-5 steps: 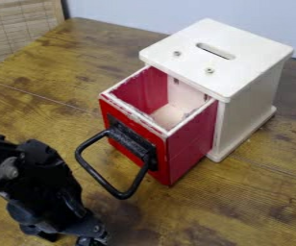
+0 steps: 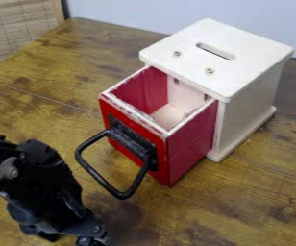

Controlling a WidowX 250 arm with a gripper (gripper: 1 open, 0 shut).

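Observation:
A white wooden box with a slot on top stands at the right centre, its red drawer pulled out toward the front left. The drawer's inside shows, with a pale bottom. A black loop handle sticks out from the drawer's front. My black gripper is low at the bottom left, below and left of the handle and apart from it. Its fingertips are dark and partly cut off by the frame's edge, so their opening is unclear.
The wooden table is clear to the left and in the front right. A bamboo mat is at the back left, and a pale wall stands behind the box.

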